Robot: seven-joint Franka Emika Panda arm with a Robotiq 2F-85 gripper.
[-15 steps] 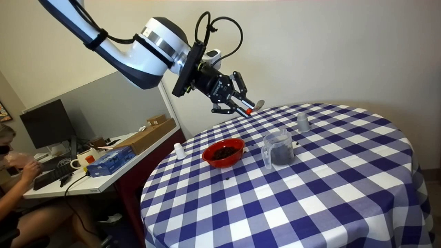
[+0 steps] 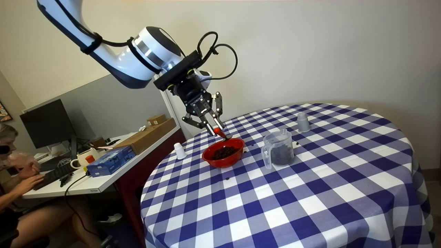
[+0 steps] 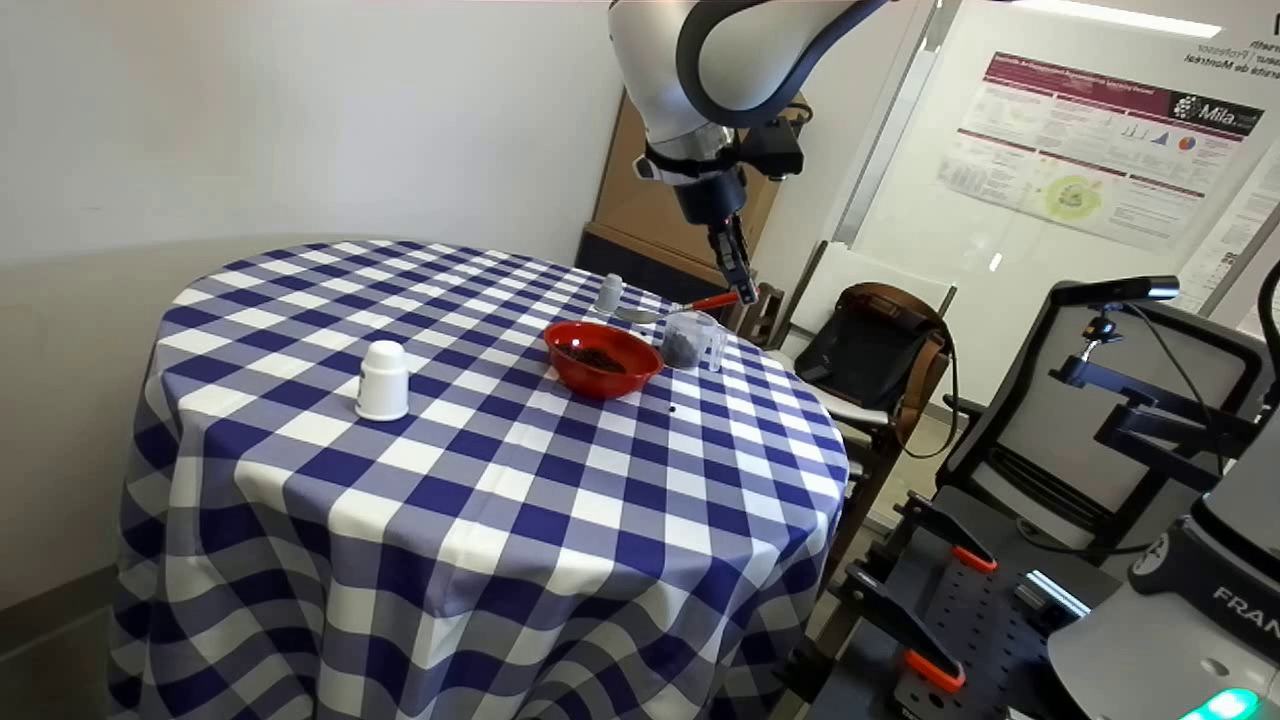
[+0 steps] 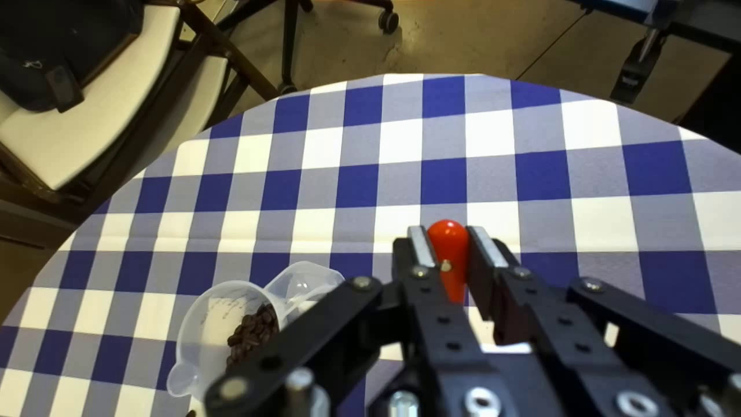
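My gripper is shut on the red handle of a spoon, above the table. In the wrist view the handle's rounded red end shows between the two finger pads. The spoon's metal bowl end points toward the space over a red bowl, which holds dark beans. Whether the spoon touches the bowl or carries anything, I cannot tell. Beside the red bowl stands a clear measuring cup with dark beans inside, seen from above in the wrist view.
A white cup stands upside down on the checkered tablecloth, and a greyish one stands farther off. A few loose beans lie around the bowl. The front of the table is clear.
In exterior view 1 the gripper has moved left and down with the spoon, from above the measuring cup's back left to above the red bowl. It now points more steeply downward.
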